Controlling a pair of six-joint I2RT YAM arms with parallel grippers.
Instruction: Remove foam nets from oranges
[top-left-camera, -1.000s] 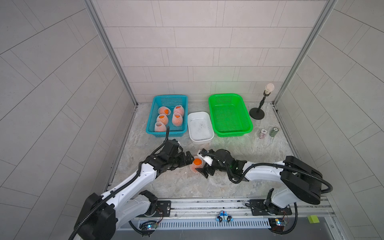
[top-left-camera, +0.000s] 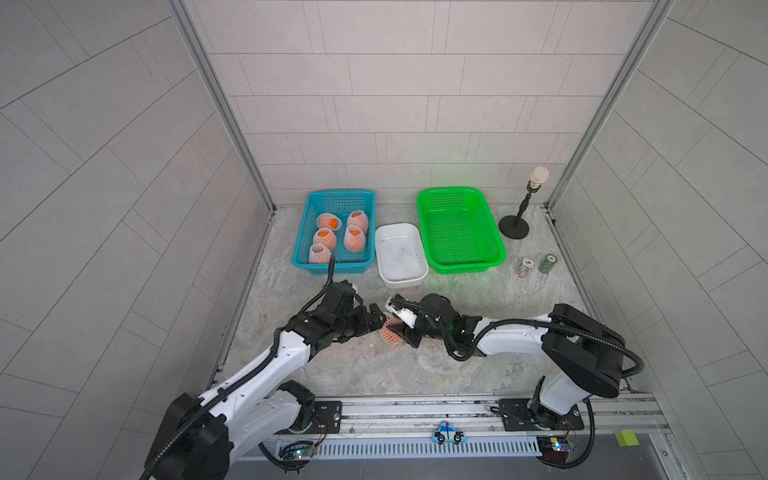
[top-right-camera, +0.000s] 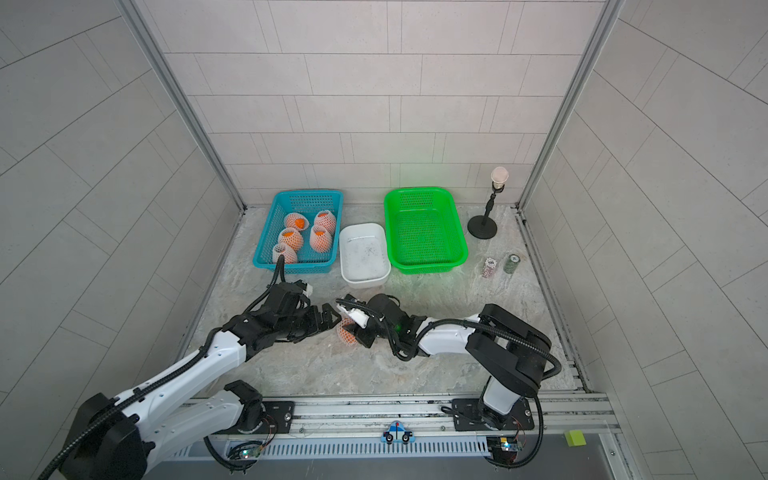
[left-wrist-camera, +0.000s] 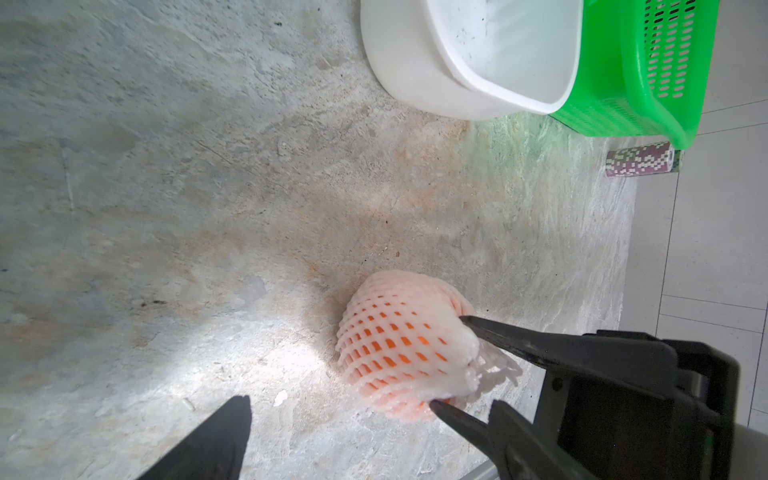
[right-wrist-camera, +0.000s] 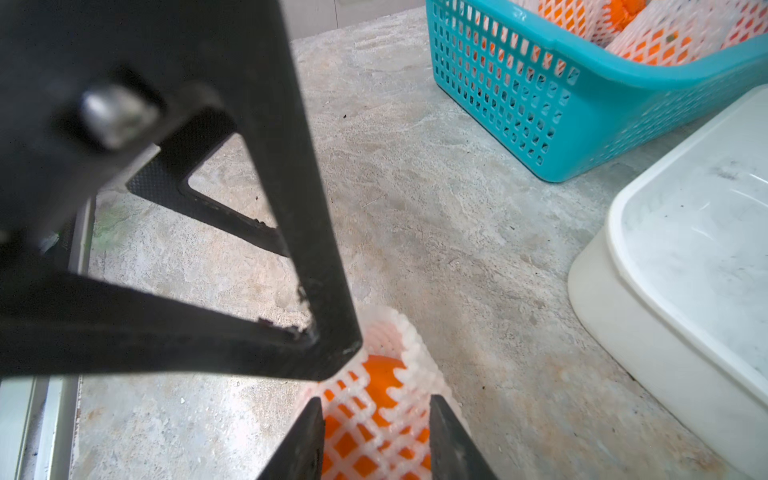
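Note:
An orange in a pink foam net (left-wrist-camera: 392, 344) rests on the table in front of the white tray. My right gripper is around the upper, open end of the net, fingertips touching it, the foam bunched there; whether it grips firmly is unclear. In the right wrist view the net shows orange through its mesh. My left gripper (top-left-camera: 376, 316) stands open just left of the orange, holding nothing. The blue basket (top-left-camera: 304, 216) holds several netted oranges (top-left-camera: 355, 240).
The white tray (top-left-camera: 401, 256) sits between the blue basket and an empty green basket (top-left-camera: 460, 228). At the right stand a black lamp stand (top-left-camera: 516, 224) and two small cylinders (top-left-camera: 525, 267). Bare table surrounds both arms.
My right gripper has moved left onto the netted orange, covering more of it; the exposed orange top is now hidden in the top left view. The left arm is nearly still.

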